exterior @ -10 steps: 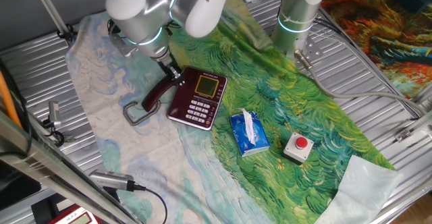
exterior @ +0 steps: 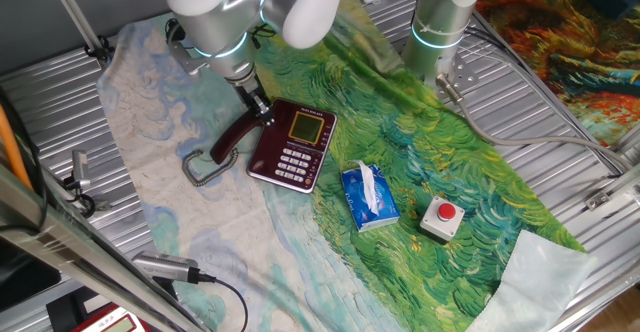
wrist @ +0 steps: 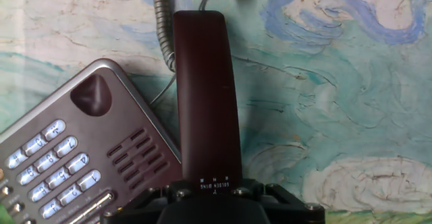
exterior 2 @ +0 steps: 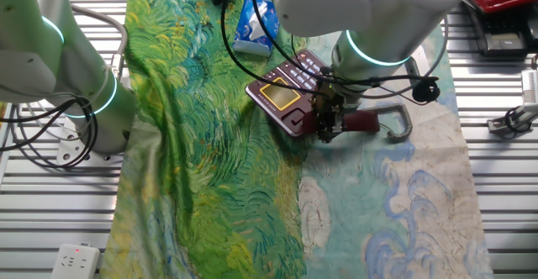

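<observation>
A dark red desk phone base (exterior: 291, 145) with a grey screen and pale keys lies on the painted cloth. Its dark red handset (wrist: 207, 96) is turned at an angle to the base, leaving a cradle hollow (wrist: 92, 94) bare in the wrist view. My gripper (exterior: 265, 114) points down at the handset's end by the base's upper left edge. In the wrist view, black fingers (wrist: 174, 196) close in on both sides of that end, near its printed lettering; the fingertips are partly hidden. A coiled cord (wrist: 163, 25) trails beside the handset's free end.
A blue tissue pack (exterior: 369, 198) and a white box with a red button (exterior: 441, 219) stand right of the phone. A pale bag (exterior: 533, 284) lies at the lower right. Black cables (exterior 2: 239, 54) hang from the arm. Cloth left of the handset is clear except for the coiled cord.
Over the last second the arm's wrist has shifted slightly right and tilted, its tip still at the handset. The handset and base are in the same places as a second ago.
</observation>
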